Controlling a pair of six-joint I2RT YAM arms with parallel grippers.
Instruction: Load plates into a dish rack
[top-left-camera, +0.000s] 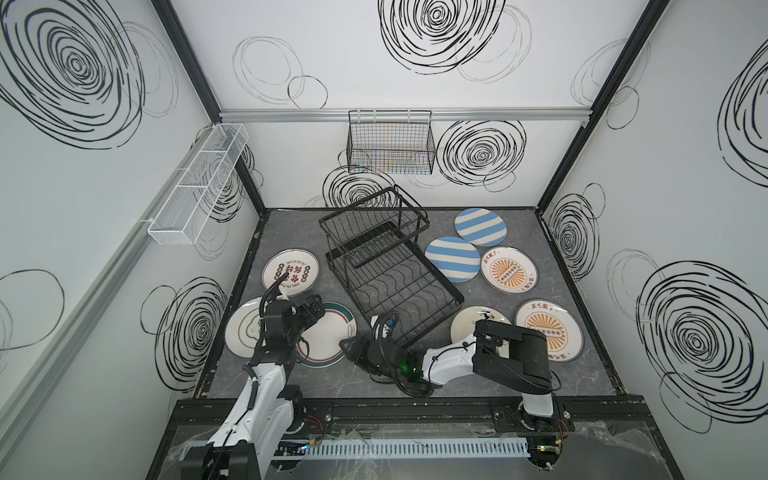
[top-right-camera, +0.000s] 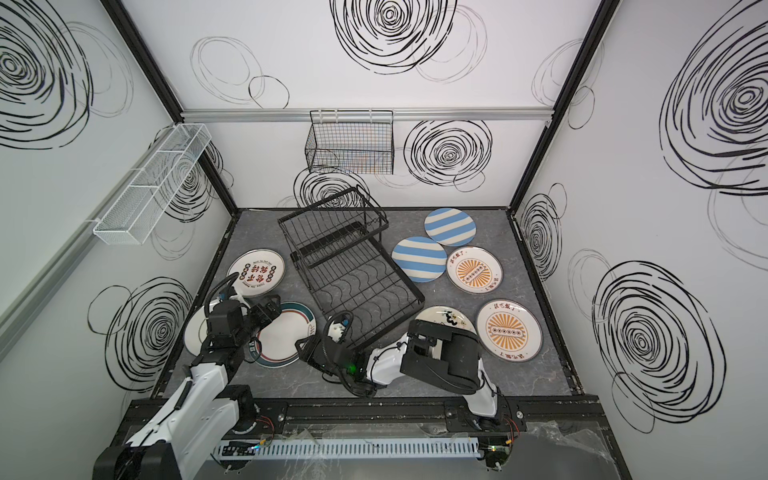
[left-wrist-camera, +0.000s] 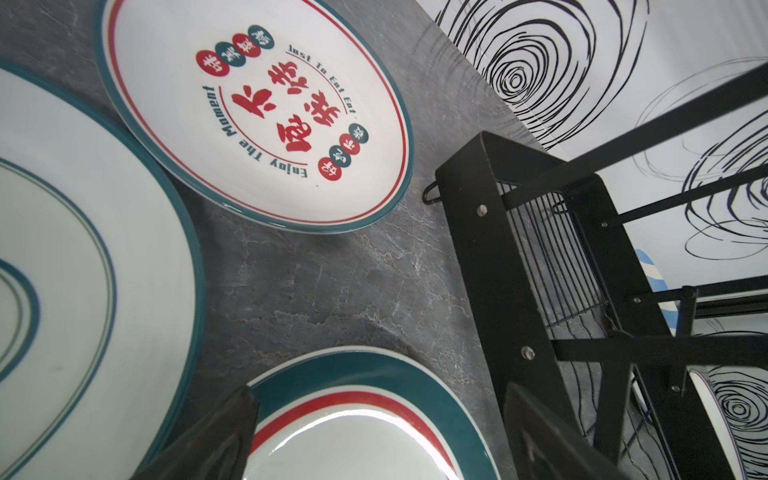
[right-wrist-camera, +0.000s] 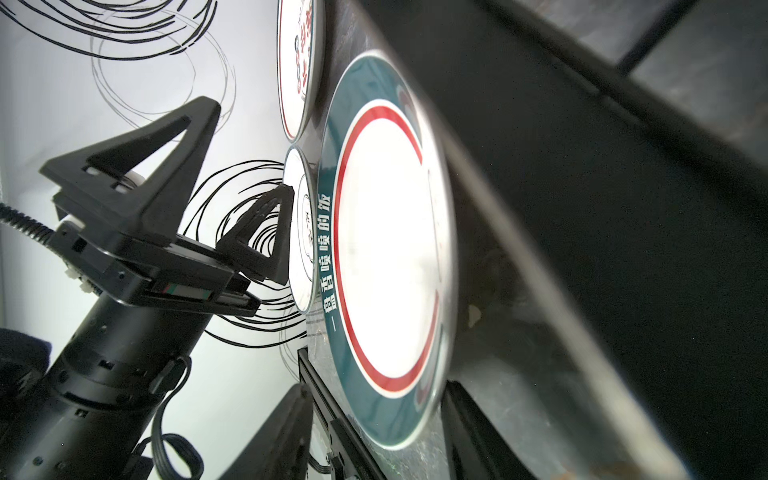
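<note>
A black dish rack with no plates in it stands mid-table. Right gripper is low at the right rim of the teal-rimmed plate, part open; whether the rim is between its fingers is unclear. Left gripper hangs over that plate, its fingers apart. A red-lettered plate and a green-ringed plate lie at left. Two blue-striped plates, two orange-sunburst plates and a cream plate, partly hidden by the right arm, lie at right.
A white wire basket hangs on the left wall, a black one on the back wall. The rack nearly reaches both grippers. Small bare patches of table lie at the back corners.
</note>
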